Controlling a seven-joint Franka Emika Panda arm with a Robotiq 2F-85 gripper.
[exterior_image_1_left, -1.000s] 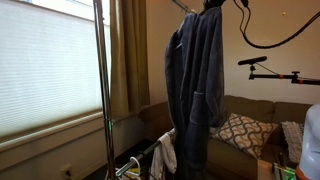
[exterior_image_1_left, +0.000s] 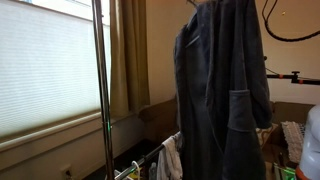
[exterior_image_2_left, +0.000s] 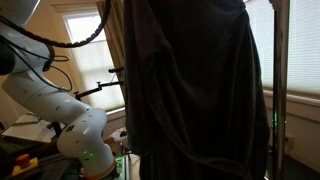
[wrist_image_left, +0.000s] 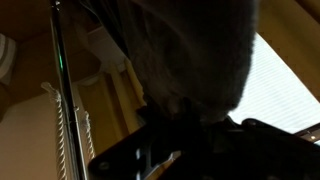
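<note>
A dark blue-grey robe (exterior_image_1_left: 218, 95) hangs long and loose, its upper end near the top of exterior view 1. In exterior view 2 it fills the middle as a broad dark robe (exterior_image_2_left: 195, 85), hiding much of the room behind it. The wrist view has the fuzzy robe (wrist_image_left: 195, 60) running down to my dark gripper, which looks shut on the cloth. Poor light there hides exactly how the fabric lies between the fingers. Neither exterior view shows the fingertips.
A metal pole (exterior_image_1_left: 103, 85) stands left of the robe, and white cloth (exterior_image_1_left: 169, 160) hangs low beside it. The window blind (exterior_image_1_left: 50, 65) and curtain (exterior_image_1_left: 131, 60) lie behind. My white arm (exterior_image_2_left: 85, 140) is at the left in exterior view 2. A couch is partly hidden behind the robe.
The robe has moved right and looks larger and wider in exterior view 1, now covering more of the couch.
</note>
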